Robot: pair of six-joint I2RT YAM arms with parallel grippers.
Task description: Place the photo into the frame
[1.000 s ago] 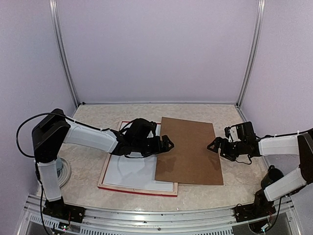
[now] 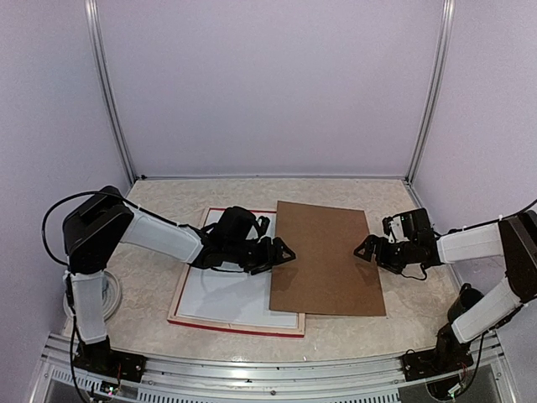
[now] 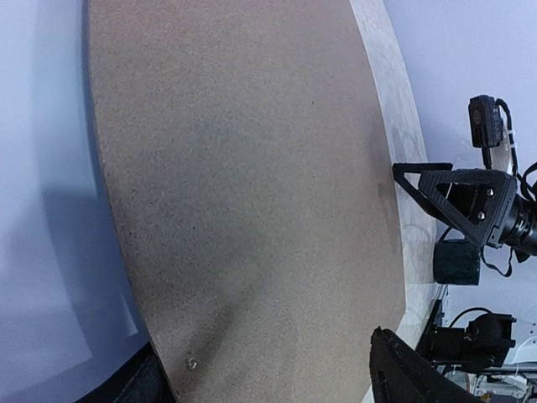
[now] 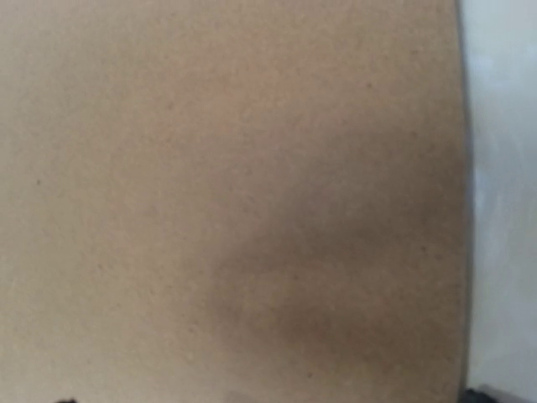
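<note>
A brown board (image 2: 325, 277) lies over the right part of the red-edged frame (image 2: 235, 332), whose white inside (image 2: 225, 294) shows on the left. My left gripper (image 2: 277, 252) is at the board's left edge, its fingers apart in the left wrist view, low over that edge; I cannot tell whether they touch it. My right gripper (image 2: 369, 250) hovers at the board's right edge with fingers apart; its wrist view shows mostly board surface (image 4: 235, 168) and the edge beside pale table. No separate photo can be made out.
A coiled white hose (image 2: 112, 294) lies at the far left beside the left arm. Bare table (image 2: 210, 193) shows along the back and front; walls enclose the back and sides.
The board has shifted slightly right at its front part, by a few pixels. The right arm and gripper have moved slightly left and the left gripper has shifted a little.
</note>
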